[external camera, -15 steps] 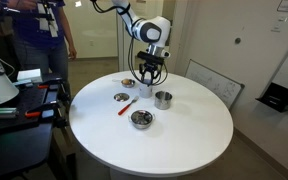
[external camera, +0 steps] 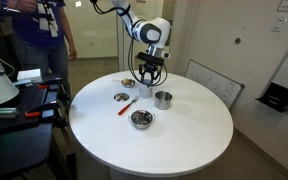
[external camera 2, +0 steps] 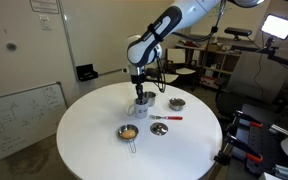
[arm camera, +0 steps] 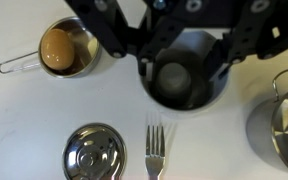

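Observation:
My gripper (external camera: 149, 80) is pointing down just over a light-coloured mug (external camera: 146, 91) near the back of the round white table. The mug (external camera 2: 138, 110) shows a handle on its left in the second exterior view. Seen from the wrist, the dark inside of the mug (arm camera: 187, 85) lies below and between the black fingers, which stand apart. A paler round patch shows at the mug's bottom; whether it is an object I cannot tell. Nothing is visibly clamped, and how far the fingertips reach into the mug is unclear.
Around the mug lie a small pan (external camera 2: 129, 132) with a brown egg-like thing (arm camera: 57, 48), a round metal lid (arm camera: 94, 153), a red-handled fork (external camera 2: 166, 118), a metal pot (external camera: 163, 100) and a metal bowl (external camera: 141, 119). The table's front (external camera: 174, 150) is clear.

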